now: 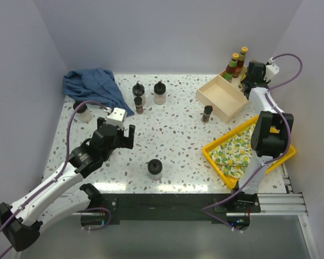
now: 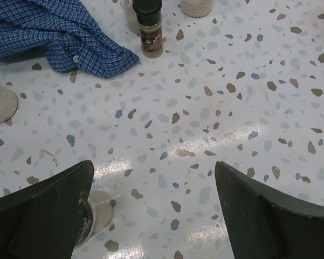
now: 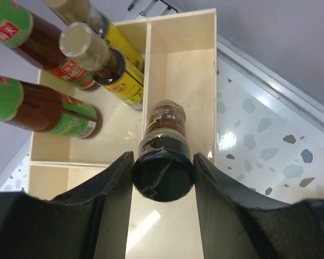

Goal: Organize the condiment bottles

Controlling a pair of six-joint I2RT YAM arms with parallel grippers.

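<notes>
My right gripper is shut on the black cap of a small spice bottle (image 3: 166, 125). The bottle is over the narrow right compartment of the cream box (image 3: 184, 56); whether its base touches the floor I cannot tell. Two tall sauce bottles (image 1: 230, 67) and two small yellow-labelled bottles (image 3: 118, 81) stand in the compartment beside it. Over the left of the table, my left gripper (image 1: 118, 136) is open and empty. One spice bottle (image 1: 207, 114) stands left of the box, another (image 2: 150, 35) near the blue cloth.
Clear jars with black lids stand about the table, two at the back (image 1: 159, 93), one at the front (image 1: 154, 169). A blue cloth (image 1: 94, 89) lies back left. A yellow tray (image 1: 215, 164) sits before the box. Mid-table is clear.
</notes>
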